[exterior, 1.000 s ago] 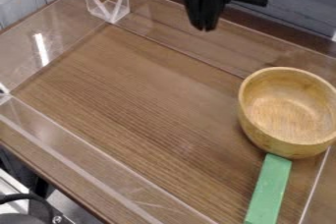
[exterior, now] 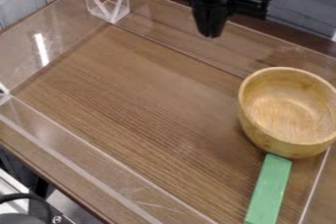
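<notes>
The black gripper (exterior: 210,26) hangs from the top centre of the camera view, over the rear of the wooden table (exterior: 132,110), its tip pointing down and shut, with nothing visible between its fingers. A round wooden bowl (exterior: 282,115) sits at the right. A green bar (exterior: 268,191) lies in front of the bowl at the lower right, running toward the front.
A clear plastic piece (exterior: 109,4) stands at the back left. Transparent edging runs along the table's left side, and a dark cable (exterior: 27,200) is at the lower left corner. The middle and left of the table are clear.
The gripper has moved slightly down and forward at the top of the view. The bowl and green bar have not moved.
</notes>
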